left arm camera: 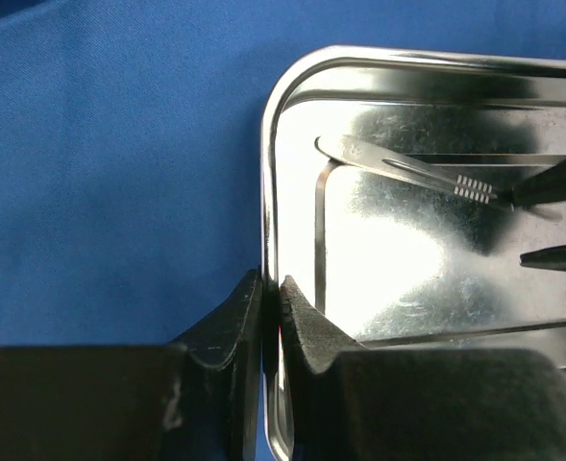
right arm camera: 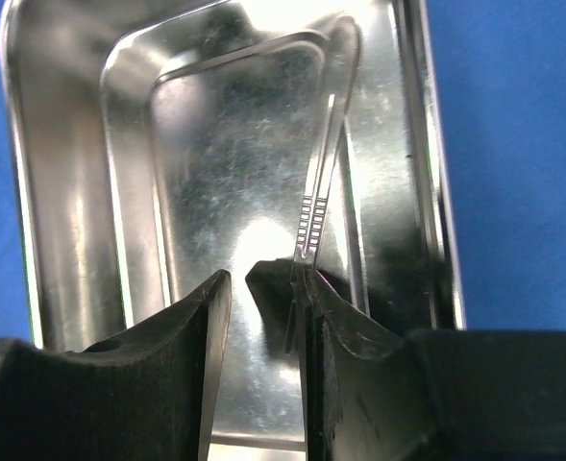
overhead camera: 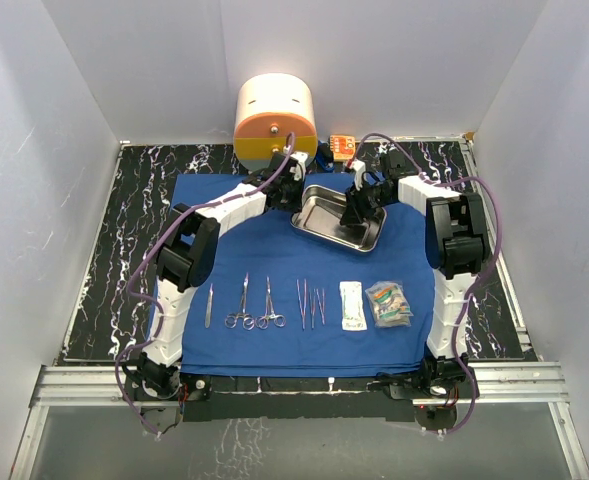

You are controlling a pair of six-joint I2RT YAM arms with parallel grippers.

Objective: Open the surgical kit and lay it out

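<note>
The steel tray (overhead camera: 314, 230) lies on the blue cloth, and my left gripper is shut on its rim at one end. Inside the tray rests a metal scalpel handle (right arm camera: 323, 178), seen in both wrist views; its far end is partly hidden by a finger. My right gripper reaches over the tray, part open, with one finger (right arm camera: 332, 336) against or just above the handle's end. In the top view my right gripper (overhead camera: 357, 205) hides part of the tray floor.
Laid out in front are a scalpel (overhead camera: 209, 306), two clamps (overhead camera: 244, 304), several tweezers (overhead camera: 304, 303), a white packet (overhead camera: 352, 305) and a clear bag (overhead camera: 389, 304). An orange-and-yellow container (overhead camera: 274, 115) and an orange box (overhead camera: 343, 147) stand behind. Cloth at the left has a scalpel and clamps on it.
</note>
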